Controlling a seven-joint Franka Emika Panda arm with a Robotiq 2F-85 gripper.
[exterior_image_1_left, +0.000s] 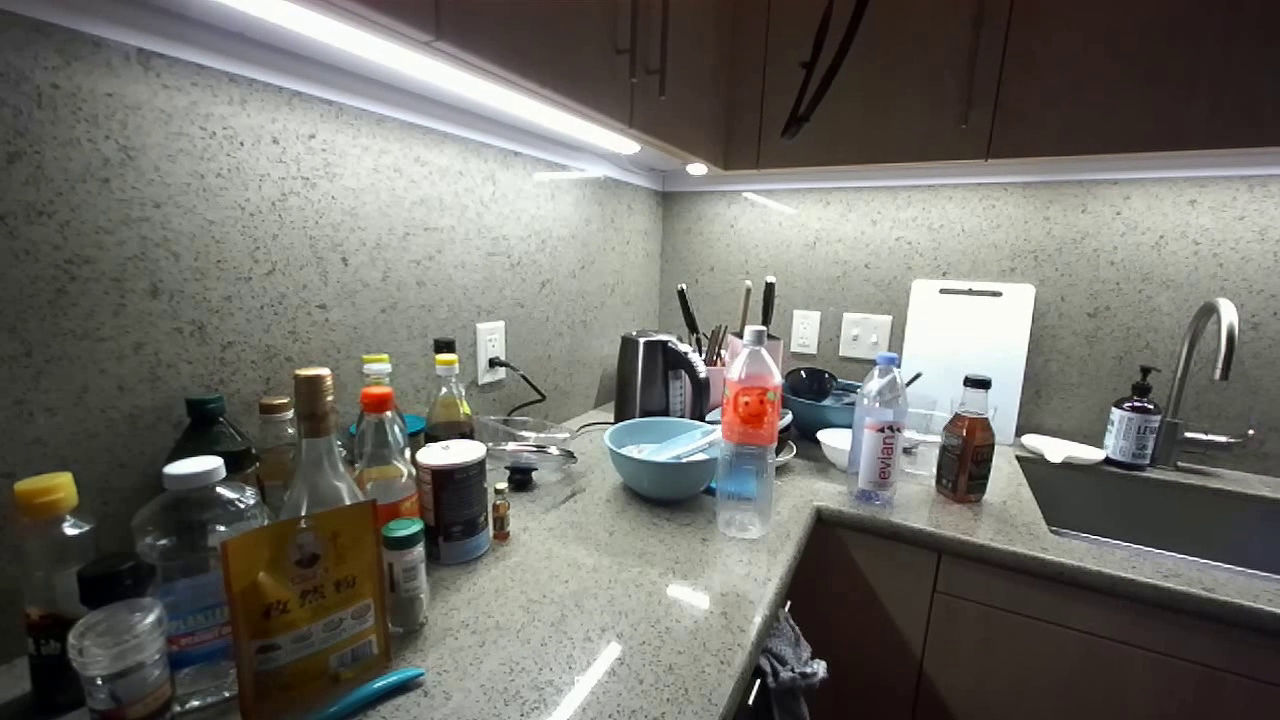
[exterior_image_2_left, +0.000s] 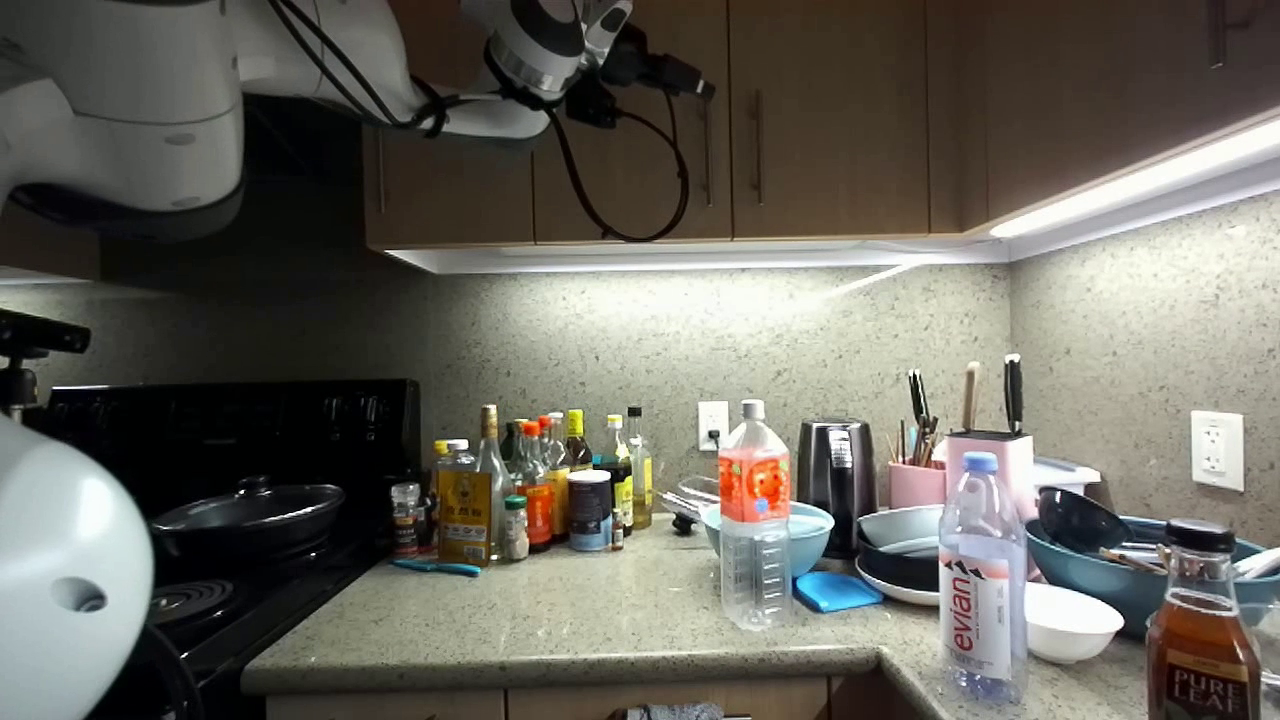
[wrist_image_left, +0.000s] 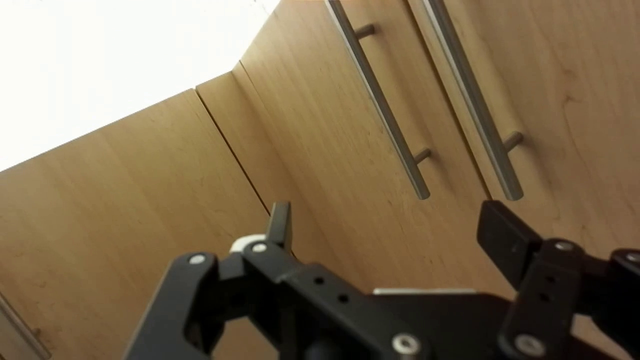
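Observation:
High up by the wooden cabinets, my gripper stands open, its two black fingers wide apart and nothing between them. Beyond the fingers, the wrist view shows two long metal handles (wrist_image_left: 384, 108) (wrist_image_left: 477, 99) on neighbouring cabinet doors, both shut. On the counter, far below the arm, stands a tall clear bottle with a red-orange label (exterior_image_2_left: 753, 486). An evian bottle (exterior_image_2_left: 981, 600) is to its right, and a brown Pure Leaf bottle (exterior_image_1_left: 966, 444) stands near the sink.
Seasoning bottles and a yellow pouch (exterior_image_1_left: 306, 612) crowd the wall side. A blue bowl (exterior_image_1_left: 662, 480), a black kettle (exterior_image_2_left: 840, 480) and a knife block (exterior_image_2_left: 993, 468) fill the corner. Left is a stove with a lidded pan (exterior_image_2_left: 250, 522). The counter's front middle (exterior_image_2_left: 600, 612) is bare.

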